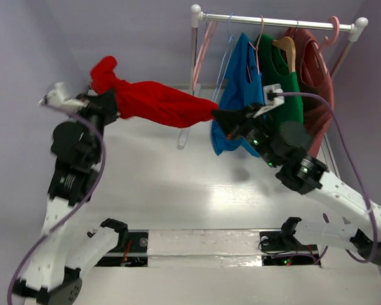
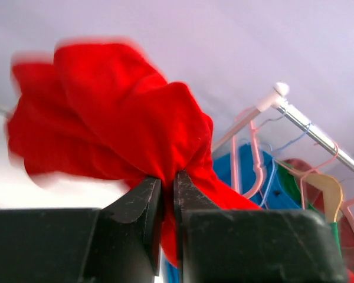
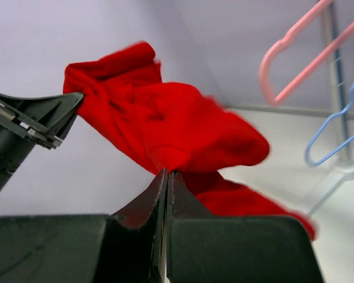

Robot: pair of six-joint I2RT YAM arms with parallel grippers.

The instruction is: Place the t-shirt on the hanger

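Note:
A red t-shirt [image 1: 159, 101] is stretched in the air between my two grippers, in front of the rack's left end. My left gripper [image 1: 108, 101] is shut on one end, cloth bunched between its fingers. My right gripper [image 1: 219, 117] is shut at the other end, with red cloth at its fingertips. Empty pink hangers [image 3: 274, 88] and a blue wire hanger [image 3: 315, 159] hang at the left of the rail [image 1: 292, 23].
Blue [image 1: 238, 89], green [image 1: 279, 114] and dusky red [image 1: 314, 108] garments fill the rack's middle and right. The white floor [image 1: 178, 190] below is bare. Walls stand left, back and right.

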